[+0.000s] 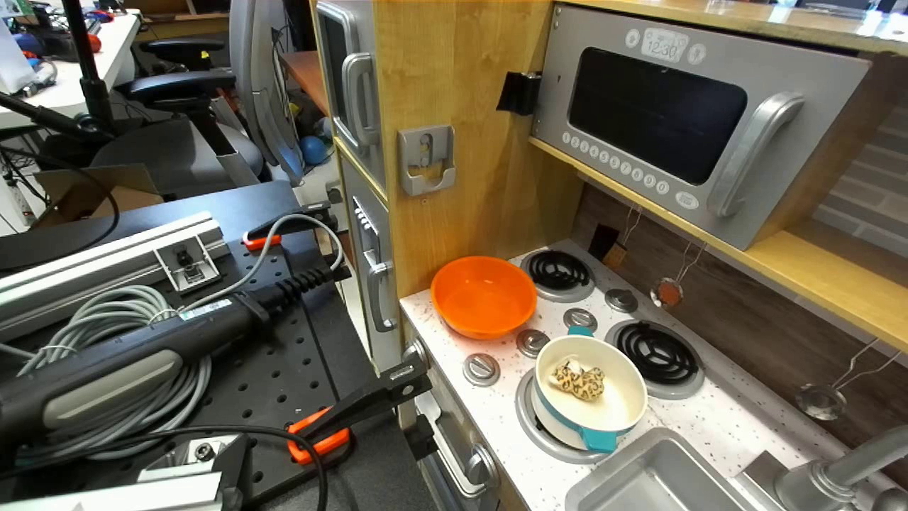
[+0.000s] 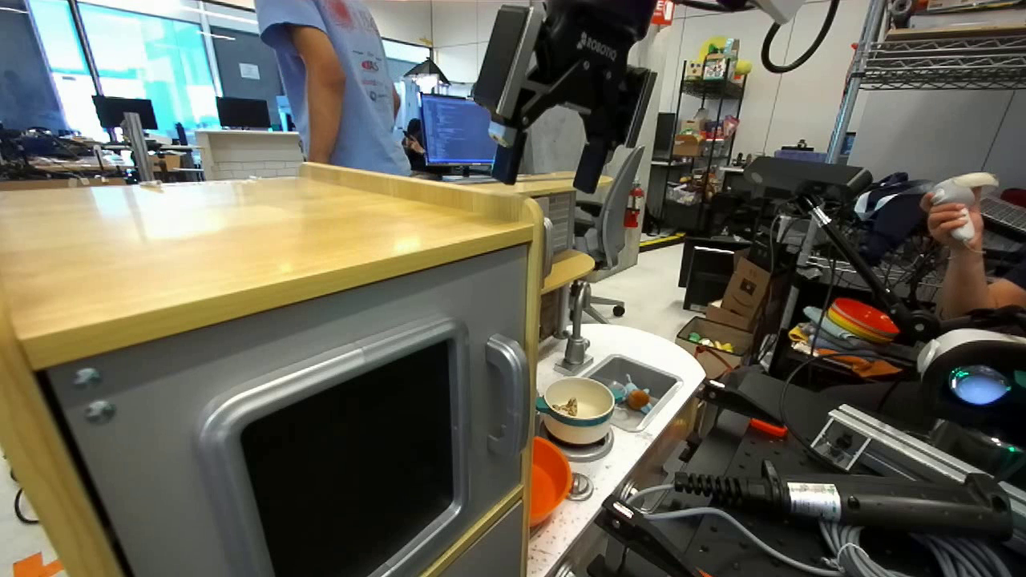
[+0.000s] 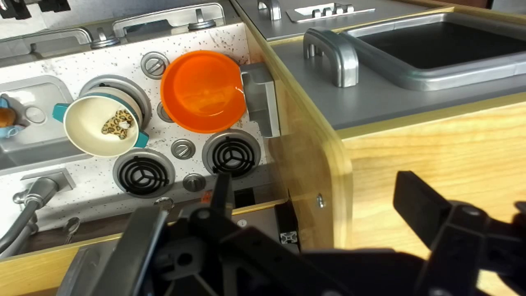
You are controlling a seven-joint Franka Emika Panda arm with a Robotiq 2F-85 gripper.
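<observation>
High above the toy kitchen, my gripper (image 2: 548,173) is open, with only empty air between its fingers. In the wrist view its fingertips stand wide apart, on either side of the wooden side panel. A cream pot (image 1: 608,375) with teal handles rests on a front burner. Inside it lies a small leopard-spotted plush (image 1: 579,380). An empty orange bowl (image 1: 483,297) sits at the counter's corner by the wooden panel. In the sink (image 3: 37,113) is a blue and orange toy (image 3: 5,117), seen in part.
The wooden side panel rises beside the bowl. The microwave (image 1: 664,119) overhangs the counter's back, and a faucet (image 3: 37,195) stands behind the sink. Bare black burners (image 3: 144,173) lie along the rear. A table (image 1: 281,341) with cables and clamps flanks the kitchen.
</observation>
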